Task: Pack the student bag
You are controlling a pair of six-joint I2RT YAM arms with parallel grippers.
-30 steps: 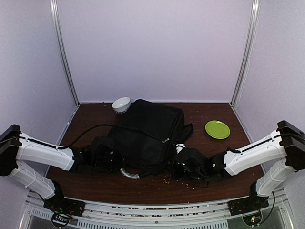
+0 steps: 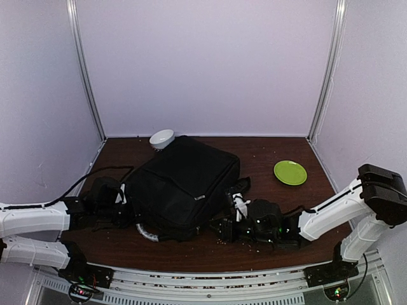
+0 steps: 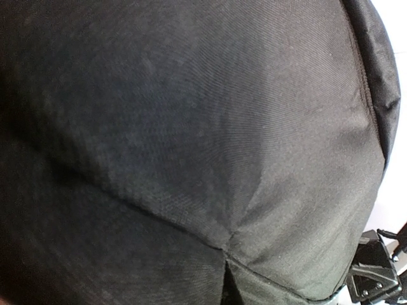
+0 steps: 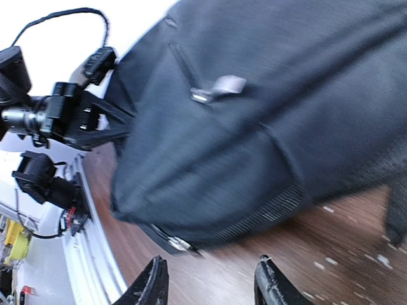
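A large black backpack [image 2: 184, 175] lies tilted across the middle-left of the table, its front zip pull [image 2: 200, 197] showing. At its left side, my left gripper [image 2: 131, 216] is shut on the backpack's fabric; creases run together toward the fingertip [image 3: 231, 289] in the left wrist view. My right gripper [image 2: 216, 227] is close by the bag's lower right corner. In the right wrist view its two fingers [image 4: 153, 280] stand apart, with nothing held between them, just in front of the bag's edge. Whether the bag's opening holds anything is hidden.
A white bowl [image 2: 162, 138] sits behind the bag at the back left. A green plate [image 2: 290, 172] lies at the right. A silvery curved strip [image 2: 147, 233] pokes out near the bag's bottom. Small crumbs are scattered by the right gripper.
The left arm has drawn back leftward, and the backpack has shifted left with it.
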